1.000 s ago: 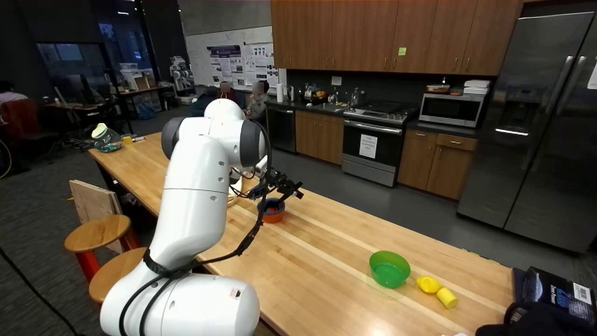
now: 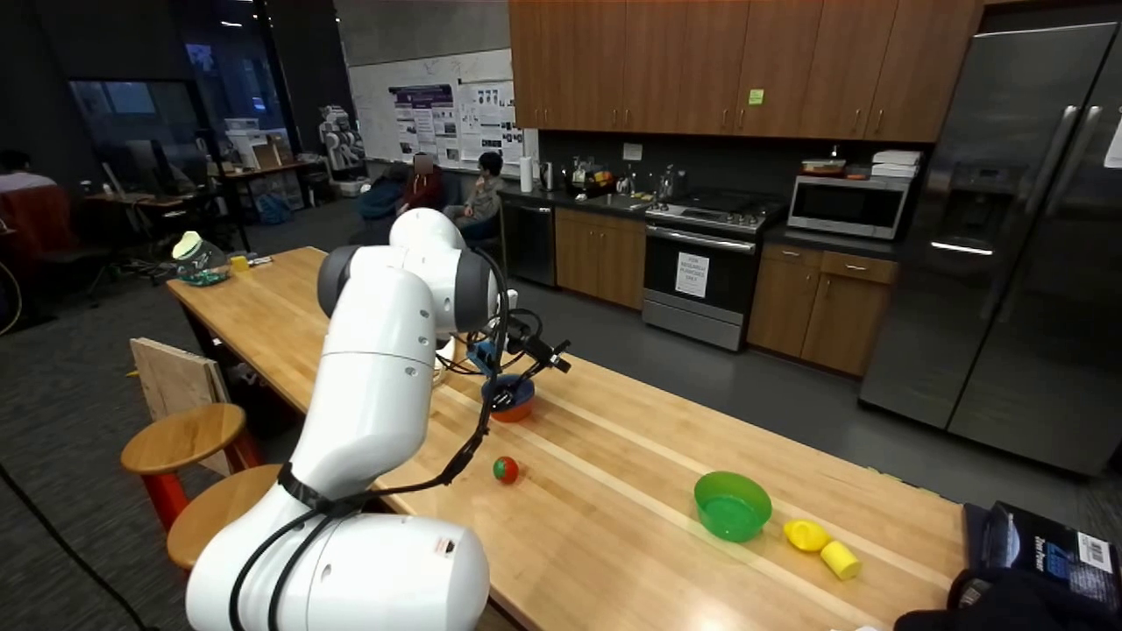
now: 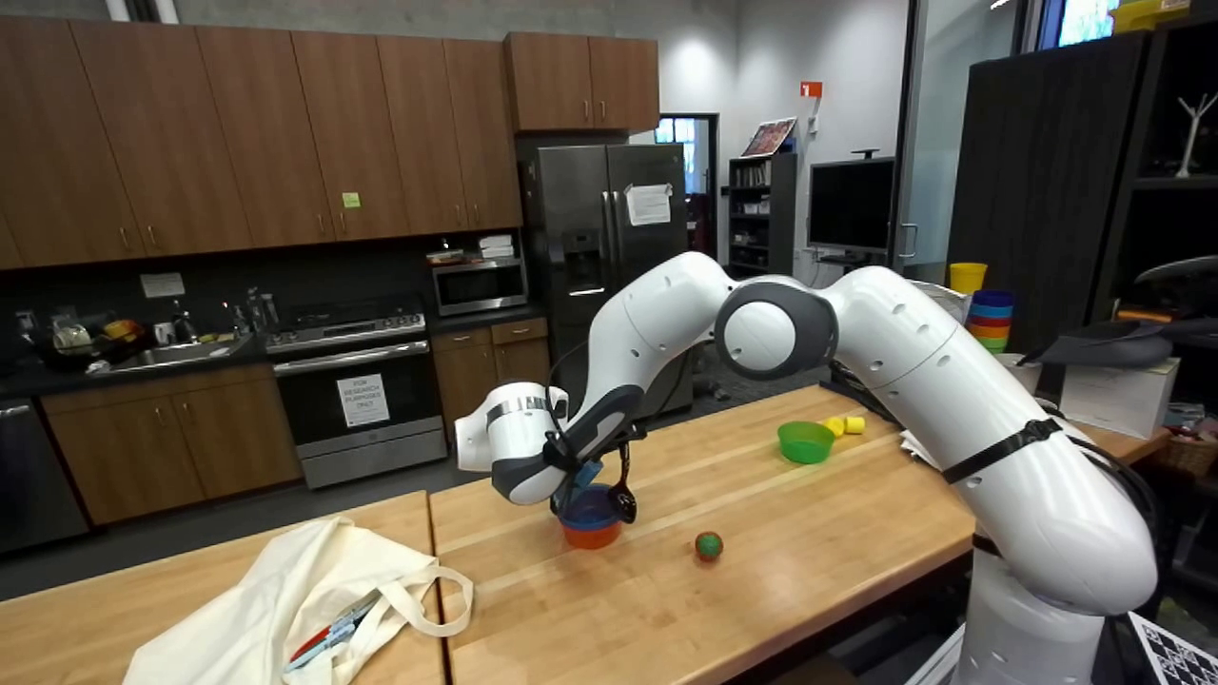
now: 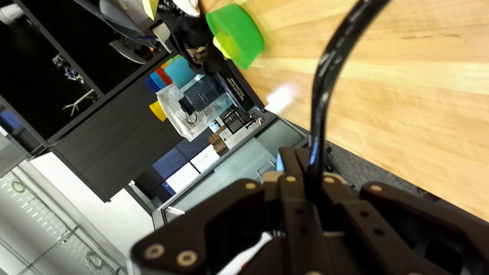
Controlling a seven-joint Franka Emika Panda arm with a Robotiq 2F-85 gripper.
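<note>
My gripper is shut on the thin handle of a black spoon (image 4: 324, 91), which runs up through the wrist view. In exterior view 2 the spoon (image 3: 622, 500) hangs head down at the right side of a blue bowl (image 3: 590, 500); whether they touch I cannot tell. That bowl sits in or on an orange bowl (image 3: 590, 536). A red and green ball (image 2: 506, 469) lies on the bare table, on the near side of these bowls in exterior view 1. The ball is out of the wrist view.
A green bowl (image 2: 733, 506) stands farther along the table, beside a yellow lemon-like piece (image 2: 806, 535) and a yellow cylinder (image 2: 841, 559). A cream cloth bag (image 3: 308, 594) lies left of the stacked bowls. Between ball and green bowl the table is clear.
The ball now lies on the table, where the wood was bare before. The red that showed inside the blue bowl is gone. The arm has shifted slightly, and the spoon's head shows at the bowl.
</note>
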